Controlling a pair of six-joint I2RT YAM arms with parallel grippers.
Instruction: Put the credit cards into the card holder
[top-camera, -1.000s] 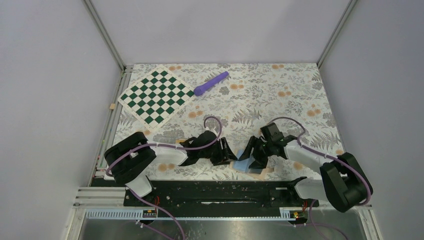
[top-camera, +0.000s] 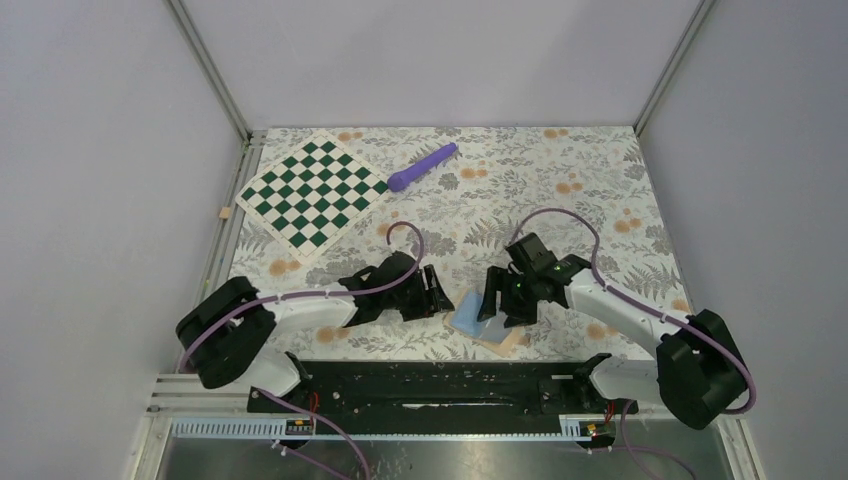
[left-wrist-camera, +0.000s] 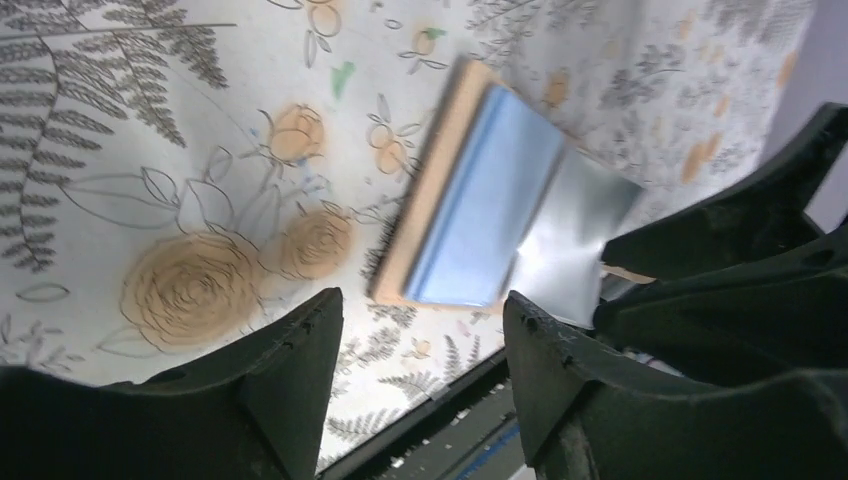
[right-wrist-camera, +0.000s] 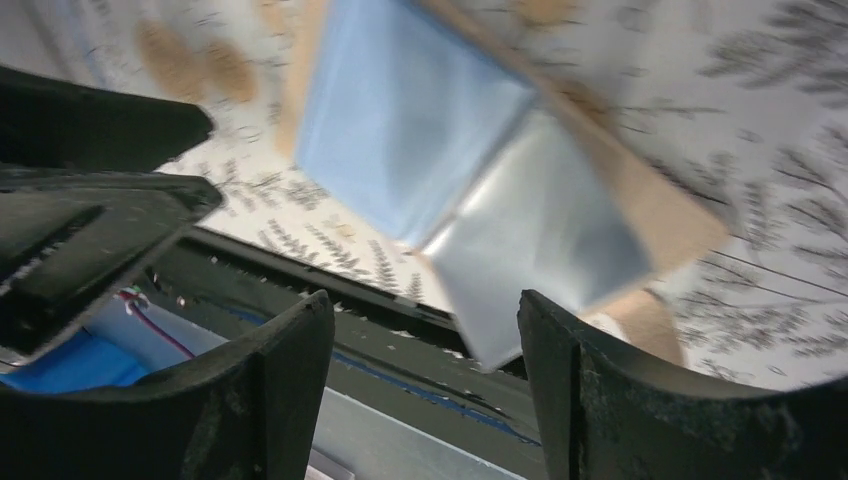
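The card holder (top-camera: 466, 316), a tan base with blue and clear panels, lies flat near the front edge; in the left wrist view it (left-wrist-camera: 480, 200) is right of centre, in the right wrist view it (right-wrist-camera: 410, 120) fills the middle. My left gripper (top-camera: 433, 298) stands open just left of it, its fingers (left-wrist-camera: 270, 400) empty. My right gripper (top-camera: 505, 297) hovers over it, fingers (right-wrist-camera: 650, 400) apart, nothing visibly between them. I cannot pick out separate cards.
A green checkered board (top-camera: 312, 195) lies at the back left and a purple cylinder (top-camera: 422, 167) beside it. The back right of the patterned table is clear. Its dark front edge (top-camera: 420, 380) is close below the holder.
Since about a second ago my left gripper has moved back and left, and my right gripper has moved slightly back over the holder.
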